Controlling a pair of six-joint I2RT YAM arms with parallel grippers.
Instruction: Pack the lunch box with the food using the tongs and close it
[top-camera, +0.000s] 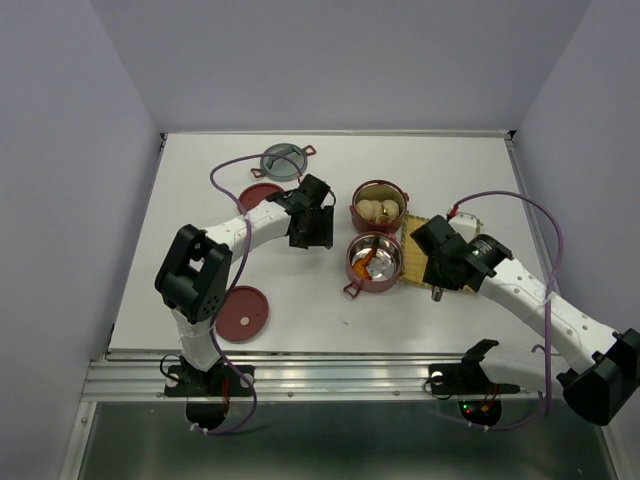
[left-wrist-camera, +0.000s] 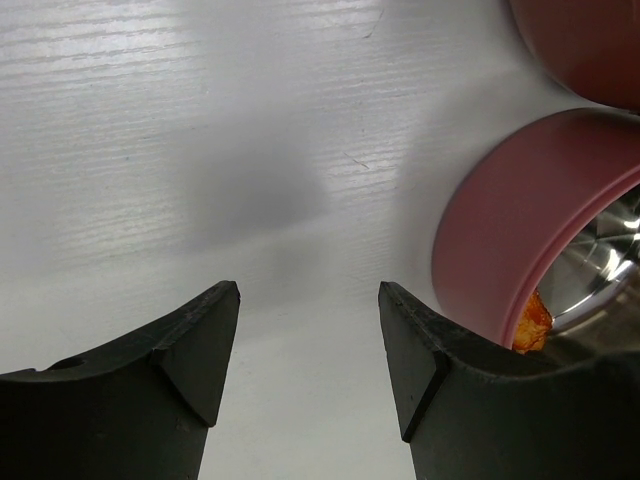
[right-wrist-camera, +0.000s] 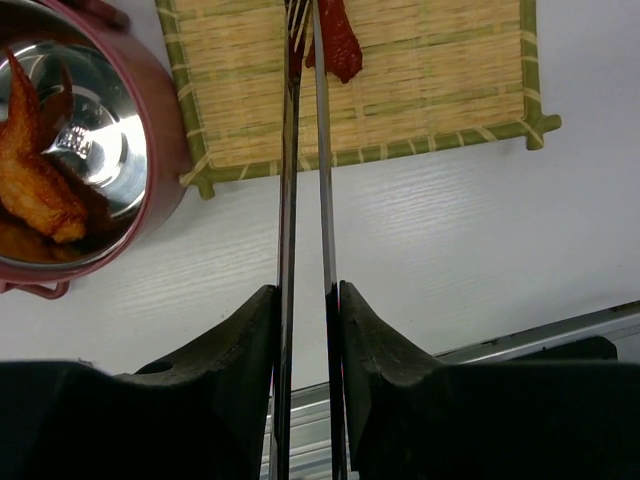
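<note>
My right gripper is shut on metal tongs (right-wrist-camera: 326, 220), whose tips are at a piece of red food (right-wrist-camera: 338, 45) on a bamboo mat (right-wrist-camera: 440, 70); whether they grip it I cannot tell. Left of the mat, a red pot (top-camera: 355, 276) holds fried food (right-wrist-camera: 45, 200). Behind it, a second red pot (top-camera: 369, 222) holds pale round pieces (top-camera: 368, 210). My left gripper hangs over bare table left of the pots, open, nothing between its fingers.
Two red round lids (top-camera: 240, 318) lie on the left of the table. A grey-green lid (top-camera: 284, 168) with red handles is at the back. The front middle and back right of the table are clear.
</note>
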